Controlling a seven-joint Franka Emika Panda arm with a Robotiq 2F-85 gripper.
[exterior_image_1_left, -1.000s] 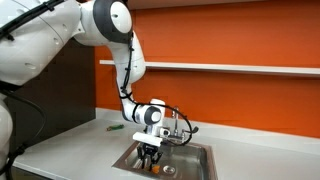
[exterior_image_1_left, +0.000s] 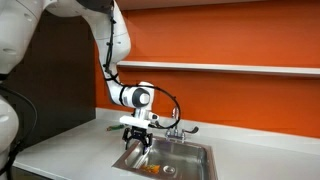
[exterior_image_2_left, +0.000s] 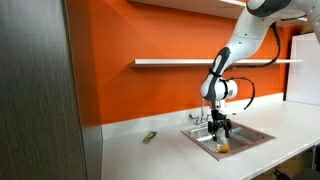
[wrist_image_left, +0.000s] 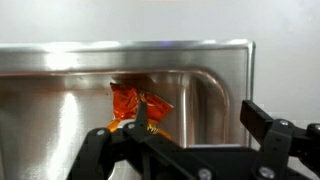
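An orange and red crinkled packet (wrist_image_left: 127, 102) lies in the metal sink (wrist_image_left: 60, 85); the left finger hides part of it in the wrist view. It shows as a small orange patch (exterior_image_1_left: 152, 170) in exterior view 1 and as a similar patch (exterior_image_2_left: 223, 148) in exterior view 2. My gripper is open, its dark fingers spread wide with nothing between them. From outside, the gripper (exterior_image_1_left: 138, 143) hangs above the sink's left side, apart from the packet.
A faucet (exterior_image_1_left: 175, 132) rises behind the sink, near the arm. On the counter to the left, a small green item (exterior_image_2_left: 150, 136) lies by the back wall. A white shelf (exterior_image_1_left: 220, 68) runs along the orange wall. Much of the white counter (exterior_image_1_left: 70, 155) is clear.
Over the last second my gripper has risen and shifted left in exterior view 1, away from the orange packet. The packet stays in the sink.
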